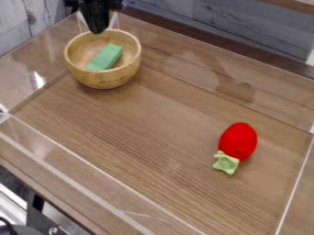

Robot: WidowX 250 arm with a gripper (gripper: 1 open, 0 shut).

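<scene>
A yellow wooden bowl (114,80) sits at the upper left of the table, with a green block (105,56) lying inside it. My dark gripper (95,27) is at the top edge, just above and behind the bowl and mostly out of frame. It is too small to tell what lies between its fingers.
A red oval object (238,139) with a pale green piece (225,163) at its lower end lies at the right. The middle and front of the wooden table (123,165) are clear.
</scene>
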